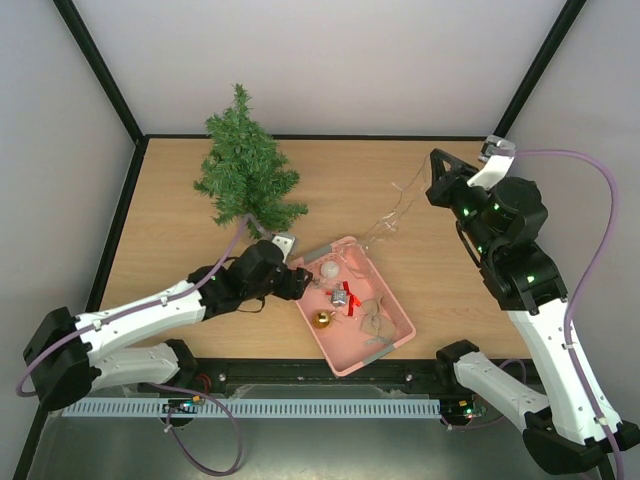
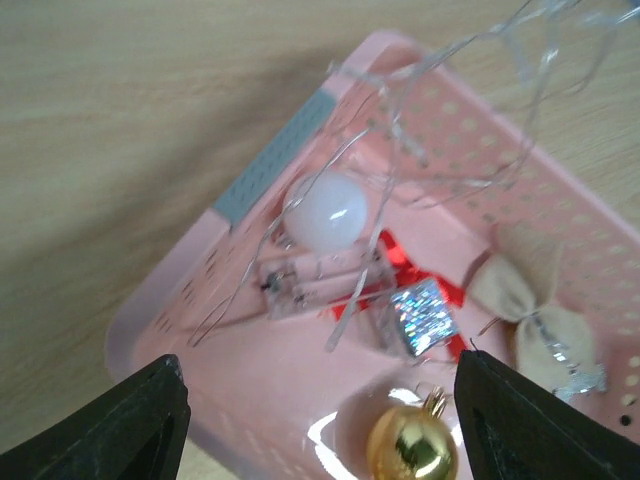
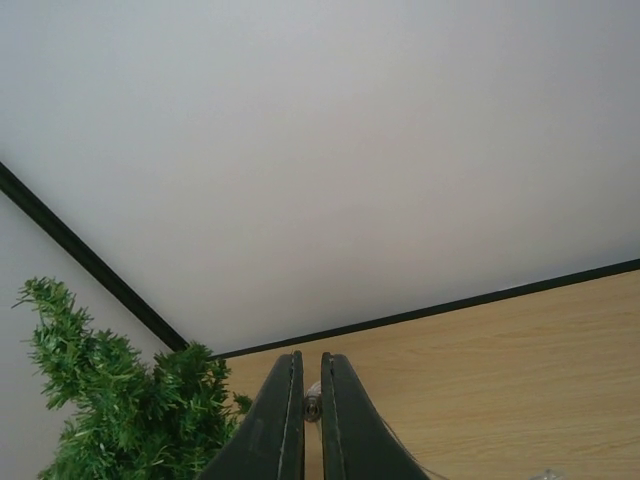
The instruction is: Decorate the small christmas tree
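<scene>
The small green tree (image 1: 245,165) stands at the back left. My left gripper is open over the left side of the pink basket (image 1: 340,355), which holds a white ball (image 2: 326,212), a gold ball (image 2: 411,445), a silver ornament (image 2: 420,315), red ribbon pieces and a burlap bow (image 2: 540,350). My right gripper is raised at the right and shut at the tips, with a clear strand (image 1: 395,210) running from it down into the basket. A small metal piece shows at its fingers in the right wrist view.
Bare tabletop (image 1: 150,250) lies left of the basket and around its right side. Walls and dark frame rails bound the table.
</scene>
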